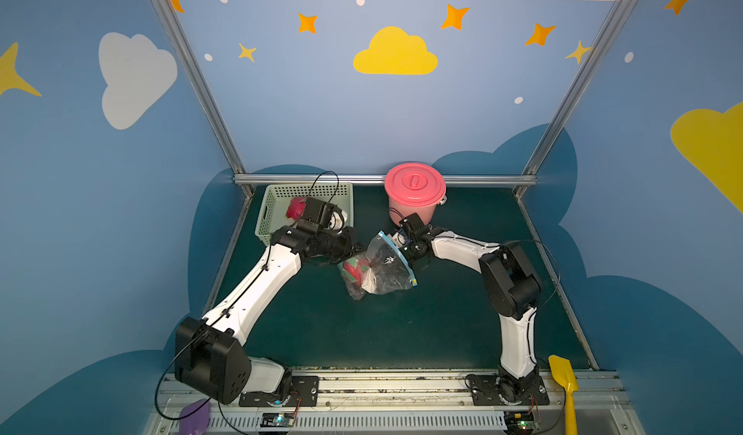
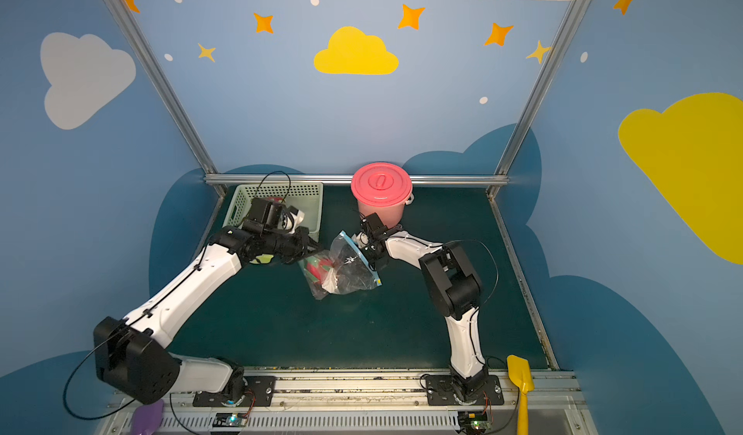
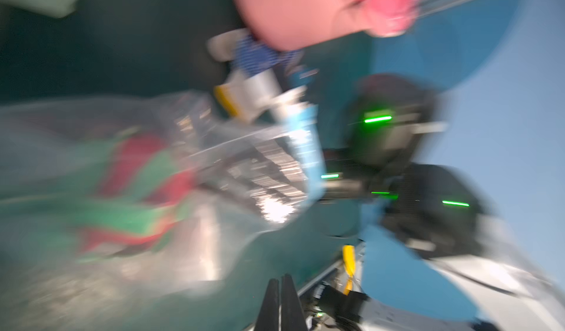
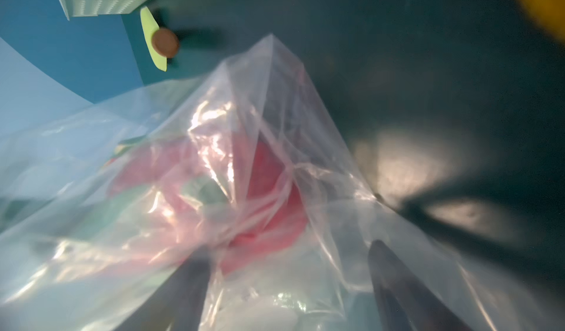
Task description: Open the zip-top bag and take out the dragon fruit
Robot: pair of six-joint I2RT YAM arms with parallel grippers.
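The clear zip top bag (image 1: 391, 272) rests on the table between the two grippers, its blue-edged mouth toward the right arm. Inside shows a red and green item (image 3: 138, 189), blurred by the film, probably the dragon fruit. My left gripper is shut, with nothing visible between its fingertips; in the top left view it stands by the bag's upper left side, and contact cannot be made out. My right gripper is open at the mouth end, its fingers (image 4: 400, 284) spread with clear film in front of them. The red and green item lies beyond its fingertips.
A pale green basket (image 1: 267, 222) at the back left holds another red item (image 1: 295, 207). A pink lidded bucket (image 1: 416, 202) stands close behind the right gripper. A small yellow-green piece (image 4: 151, 36) lies near the basket. The front of the table is clear.
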